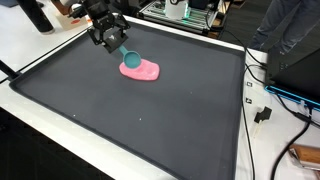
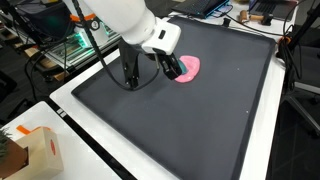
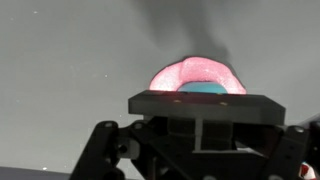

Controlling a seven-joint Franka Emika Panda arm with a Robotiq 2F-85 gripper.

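A teal round-headed utensil (image 1: 131,59) with a short handle is in my gripper (image 1: 122,47), which is shut on the handle end. The teal head is over or against the left part of a pink flat piece (image 1: 147,71) with a rounded outline on the dark table; I cannot tell if they touch. In exterior view 2 the pink piece (image 2: 190,67) shows just past the gripper (image 2: 174,70), with a little teal visible. From the wrist, the teal head (image 3: 203,87) peeks out beyond the black fingers, and the pink piece (image 3: 193,72) curves round it.
The dark table (image 1: 150,115) is clear in front and to the right of the pink piece. Cables and a small white device (image 1: 262,118) lie beyond its right edge. A cardboard box (image 2: 42,152) stands off the near left side in exterior view 2.
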